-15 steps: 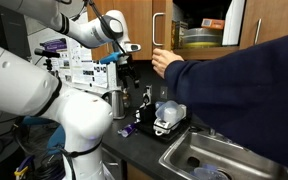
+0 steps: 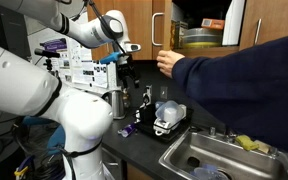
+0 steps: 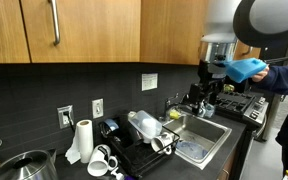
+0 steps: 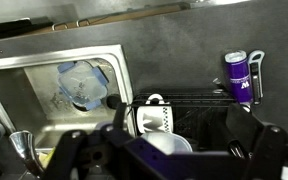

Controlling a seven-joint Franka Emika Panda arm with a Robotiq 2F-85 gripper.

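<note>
My gripper (image 3: 201, 104) hangs above the counter, pointing down, beyond the near end of the sink in exterior view 2. In the wrist view its dark fingers stand apart at the lower edge, with nothing seen held between them. Below them sits a black dish rack (image 4: 184, 100) with a white mug (image 4: 155, 118) and a white bowl (image 4: 167, 143). A purple can (image 4: 238, 77) lies on the counter beside the rack, close to a grey-handled tool (image 4: 256, 70).
A person's dark-sleeved arm (image 2: 254, 85) reaches across exterior view 1, its hand (image 2: 168, 62) by an open cabinet holding a pot (image 2: 202, 40). The steel sink (image 4: 4, 63) holds a clear bluish container (image 4: 81, 83). Bare counter (image 4: 179, 50) lies in front of the rack.
The person's hand and sleeve have shifted slightly near the cabinet. My arm and gripper look unmoved, as do the things on the counter.
</note>
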